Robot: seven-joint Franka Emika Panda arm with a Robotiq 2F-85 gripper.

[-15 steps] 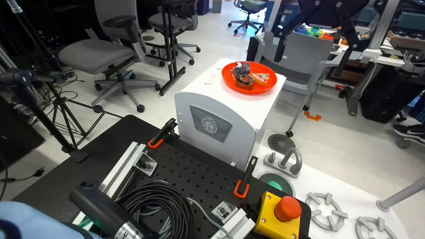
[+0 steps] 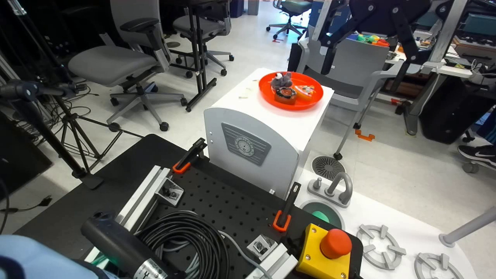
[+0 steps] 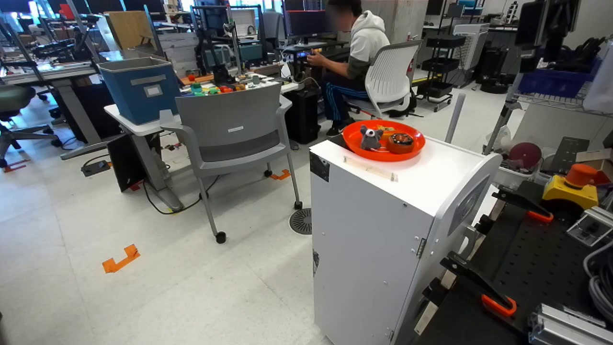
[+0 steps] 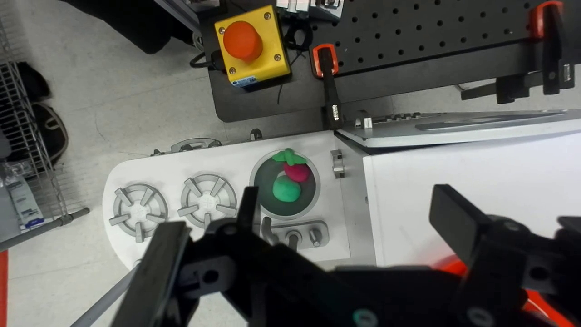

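Note:
My gripper stands open, its black fingers wide apart and nothing between them. It hangs high at the top right of exterior view 1, clear of every surface. In the wrist view, the sink bowl point(image 4: 270, 205) holds a green round thing point(image 4: 286, 189) and a dark pink one point(image 4: 297, 172) with green leaves. A red plate point(image 3: 353, 143) rests on the white cabinet top point(image 3: 425, 184). On that plate are a grey plush toy point(image 3: 371, 138), a brown round item point(image 3: 400, 143) and an orange-and-white piece point(image 2: 304, 91).
A faucet point(image 2: 345, 188) rises beside the sink, and two stove burners point(image 2: 381, 246) lie farther along the white counter. Clamps point(image 2: 288, 207) stick up at the black pegboard's edge. A yellow box with a red button point(image 2: 324, 251) sits at its corner. Cabinet space beside the plate is clear.
The gripper has come down slightly in exterior view 1, with its fingers still apart. The plate, its contents and the sink look unchanged.

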